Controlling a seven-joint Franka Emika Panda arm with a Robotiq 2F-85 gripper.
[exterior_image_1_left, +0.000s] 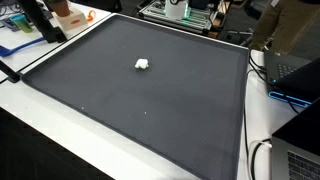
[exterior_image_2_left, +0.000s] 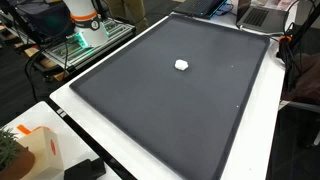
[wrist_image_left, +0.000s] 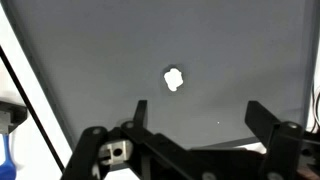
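Observation:
A small white lump with an uneven outline (exterior_image_1_left: 141, 64) lies alone on the dark grey board. It also shows in exterior view 2 as a white piece (exterior_image_2_left: 181, 65), and in the wrist view as a white blob (wrist_image_left: 173, 78) near the middle. My gripper is open, its two black fingers wide apart at the bottom of the wrist view. Between them only bare board can be seen. From this camera the white piece appears beyond the fingertips, slightly left of the gap's middle. Neither exterior view shows the gripper itself.
The dark board (exterior_image_2_left: 150, 110) is otherwise clear, with a raised rim and a white table around it. Laptops (exterior_image_1_left: 292, 82) stand along one side. In exterior view 2 a potted plant (exterior_image_2_left: 12, 155) and a black block (exterior_image_2_left: 90, 169) sit by the near left corner.

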